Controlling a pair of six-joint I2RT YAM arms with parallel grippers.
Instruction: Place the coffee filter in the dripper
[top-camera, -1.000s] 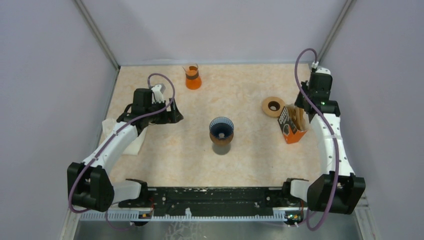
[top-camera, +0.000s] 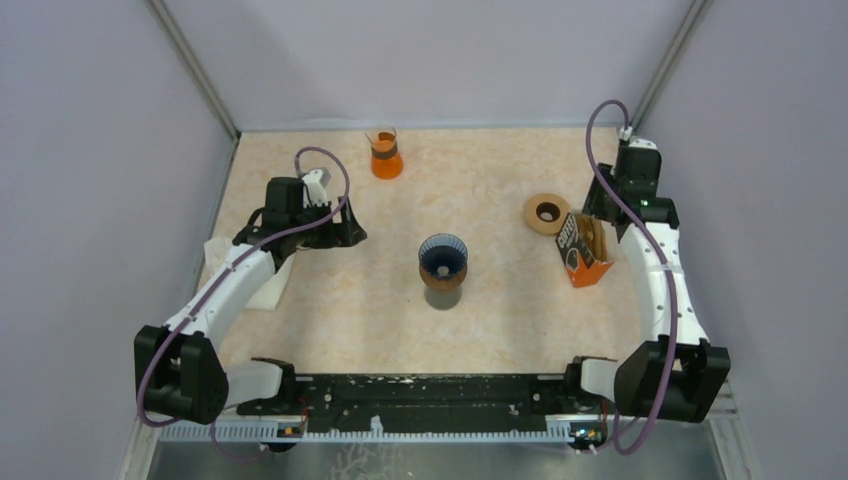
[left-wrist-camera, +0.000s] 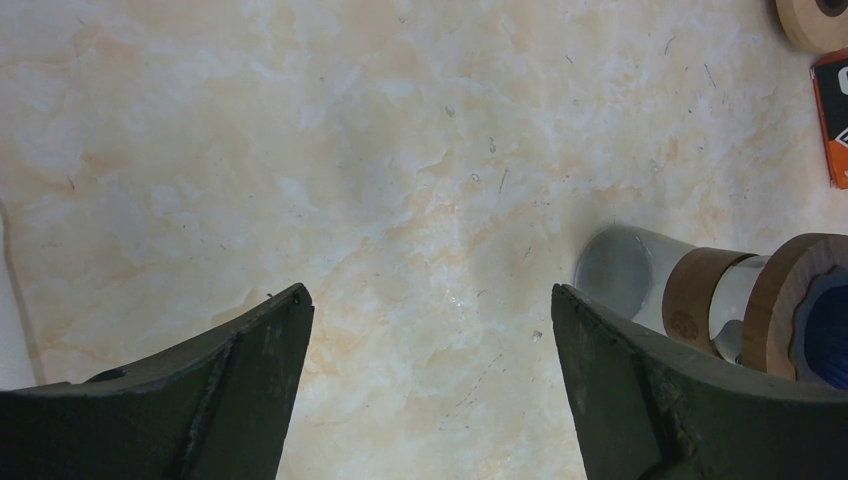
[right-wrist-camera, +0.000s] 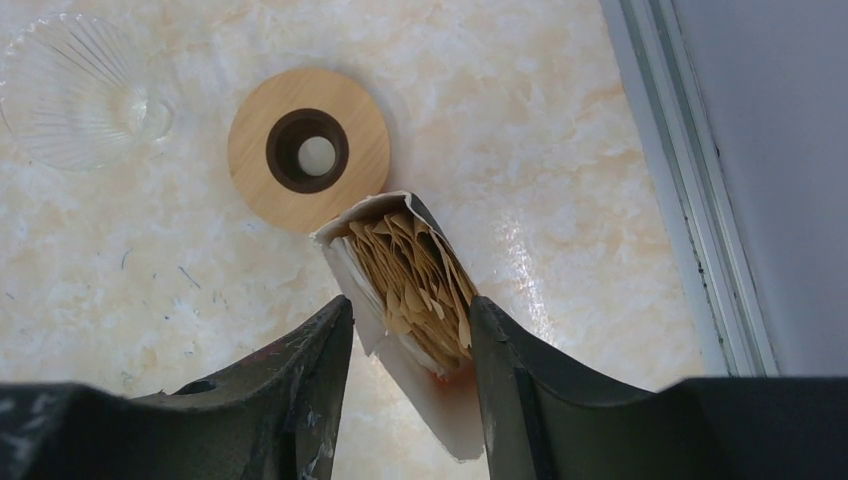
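Note:
A dark blue ribbed dripper (top-camera: 443, 252) sits in a wooden ring on a clear glass server near the table's middle. Brown paper filters (right-wrist-camera: 412, 280) stand packed in an open-topped orange and black box (top-camera: 582, 258) at the right. Over that box is my right gripper, its fingers apart; the filters show between and beyond its fingertips, and I cannot tell whether it touches any. My left gripper is open over bare table, left of the server, with nothing between its fingers.
Touching or close to the box lies a wooden ring (right-wrist-camera: 255, 150); left of it is a clear ribbed glass piece (right-wrist-camera: 75, 95). An orange vessel (top-camera: 386, 160) stands at the back. White cloth or paper (top-camera: 268, 288) lies under the left arm. Centre-left table is clear.
The right arm has shifted slightly left, bringing its gripper a little closer over the filter box. The left arm, dripper and box have stayed put.

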